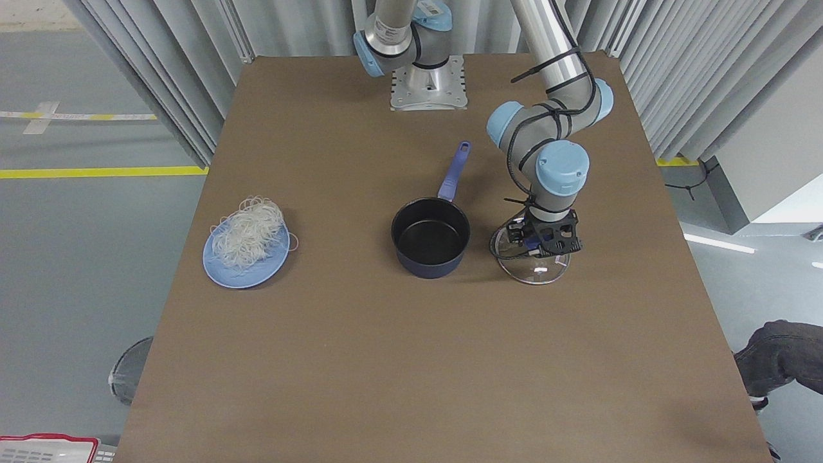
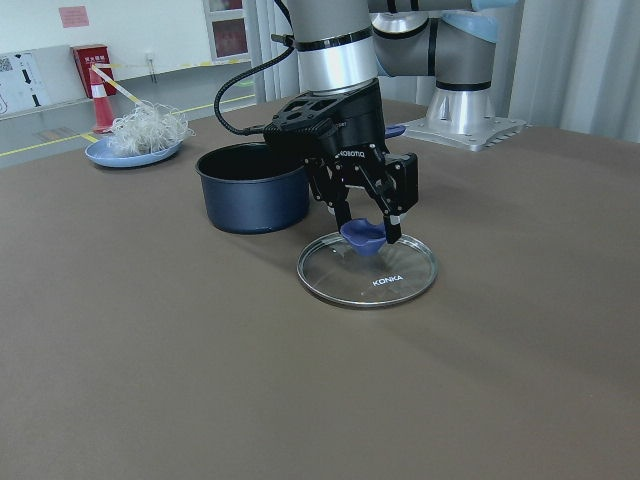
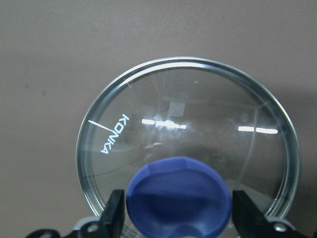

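Note:
The gripper [image 2: 365, 226] is around the blue knob [image 3: 179, 198] of a glass lid [image 2: 340, 280], its fingers at either side of the knob; whether they grip it or stand just clear is hard to tell. The lid is low at the table, right of a dark blue pot [image 1: 429, 238] with a blue handle [image 1: 455, 171] pointing to the back. In the wrist view the lid fills the middle, marked KONKA.
A light blue plate [image 1: 239, 270] with white noodles [image 1: 251, 231] stands at the left. The base of the robot's arm [image 1: 428, 92] is at the back. The front of the brown table [image 1: 432, 370] is clear.

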